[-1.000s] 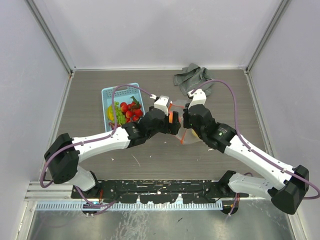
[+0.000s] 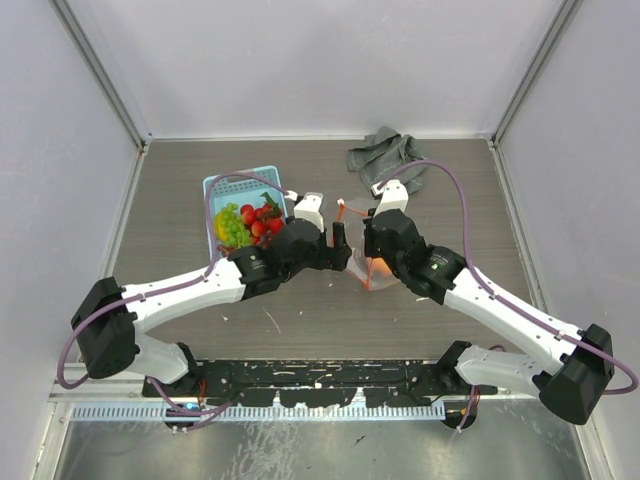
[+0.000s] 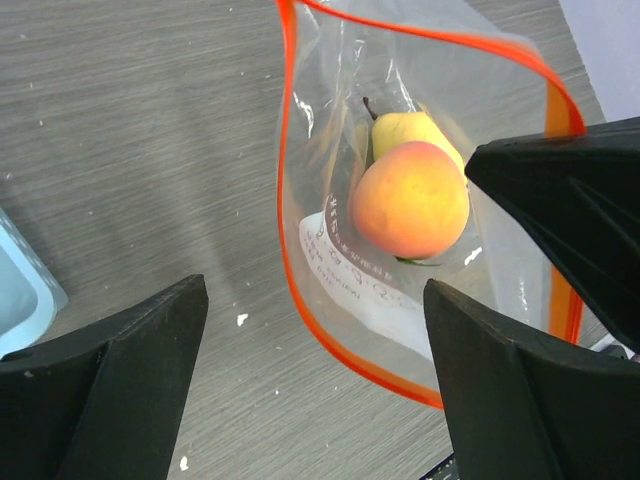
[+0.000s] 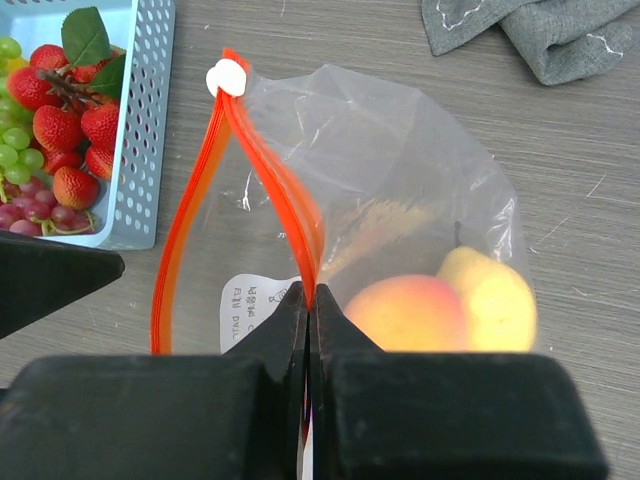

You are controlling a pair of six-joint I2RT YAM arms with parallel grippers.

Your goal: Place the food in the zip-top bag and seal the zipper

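Observation:
The clear zip top bag (image 4: 380, 180) stands with its orange-edged mouth spread. A peach (image 3: 410, 200) and a yellow pear (image 4: 495, 300) lie inside. My right gripper is shut on the bag's orange zipper edge. My left gripper is open at the bag's mouth, nothing between its fingers; the peach is beyond it, inside the bag. A blue basket (image 4: 140, 180) of grapes, strawberries (image 4: 58, 128) and other food sits left of the bag.
A grey cloth (image 2: 385, 155) lies at the back, behind the bag. The wooden table is clear toward the front left. White walls (image 2: 70, 220) bound the workspace.
My left gripper has drawn back slightly to the left and toward the front from the bag's mouth, where the peach showed beside it earlier. The right gripper has barely moved.

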